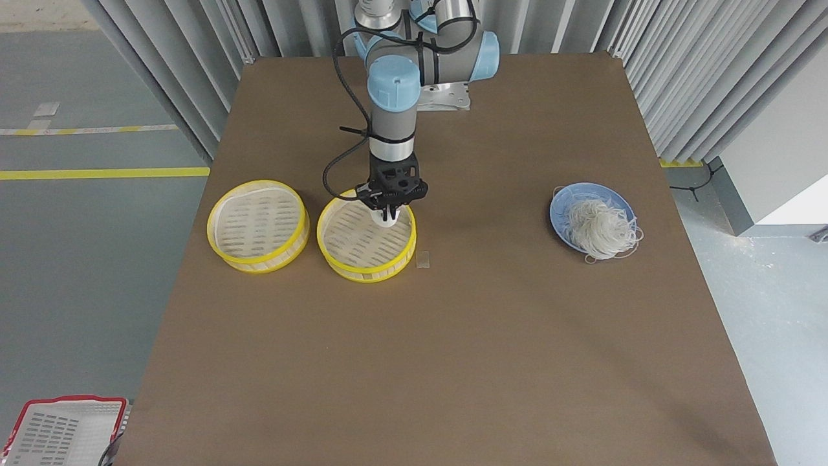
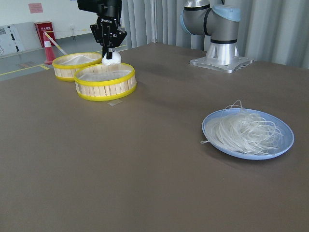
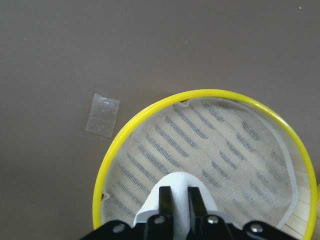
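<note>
My gripper (image 1: 390, 208) is shut on a soft white object (image 2: 114, 57), held over the nearer yellow-rimmed round steamer (image 1: 365, 239); in the wrist view the white object (image 3: 177, 182) sits between the black fingers, with the steamer's mesh liner (image 3: 210, 145) beneath. A second yellow-rimmed steamer (image 1: 256, 221) stands to the left of the first. A blue plate (image 1: 566, 202) holding a tangle of white strands (image 1: 601, 229) lies at the right of the table.
The brown table (image 1: 473, 349) is clear across the front and middle. A small clear square (image 1: 423, 259) lies beside the nearer steamer. A red-rimmed white basket (image 1: 66, 431) stands off the table at bottom left. Grey curtains line the back.
</note>
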